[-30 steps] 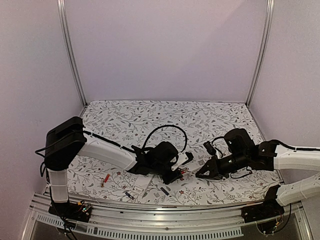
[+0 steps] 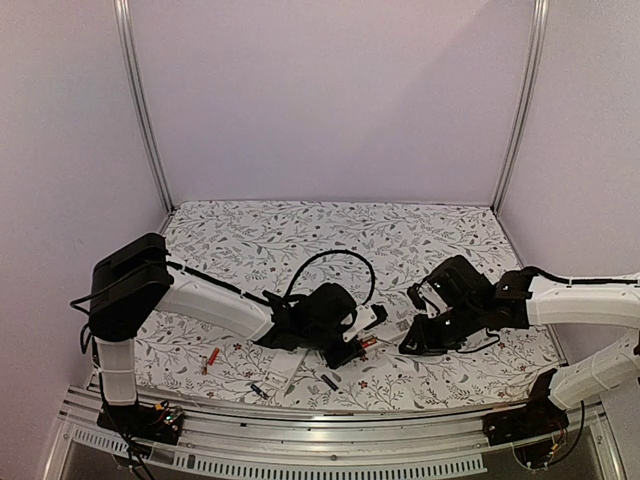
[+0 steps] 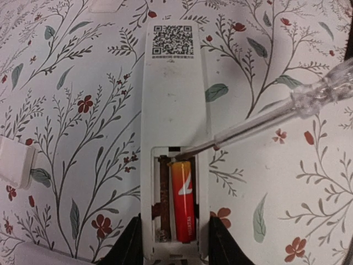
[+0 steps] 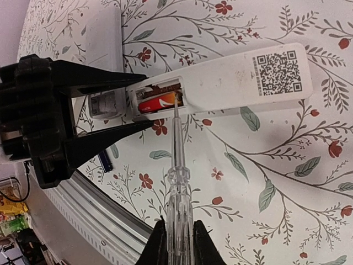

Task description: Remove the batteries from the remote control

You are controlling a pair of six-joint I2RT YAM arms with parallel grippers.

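Observation:
In the left wrist view the white remote control (image 3: 175,105) lies back side up, its battery compartment uncovered. One orange-red battery (image 3: 183,204) sits in the right slot; the left slot (image 3: 165,199) looks dark and bare. My left gripper is shut across the remote's compartment end, a finger on each side. A clear-handled screwdriver (image 4: 179,187) is held in my right gripper, which is shut on its handle. Its tip reaches the compartment at the battery's end nearest the QR code; whether it is wedged behind the battery I cannot tell.
A second white remote (image 4: 105,61) lies beside the held one, to the left in the right wrist view. Loose batteries lie at the front left, an orange one (image 2: 213,356) and a dark one (image 2: 329,382) among them. The cloth behind the arms is clear.
My right gripper has shifted slightly and changed its tilt near the remote over the last second. The left arm and the loose batteries have stayed where they were.

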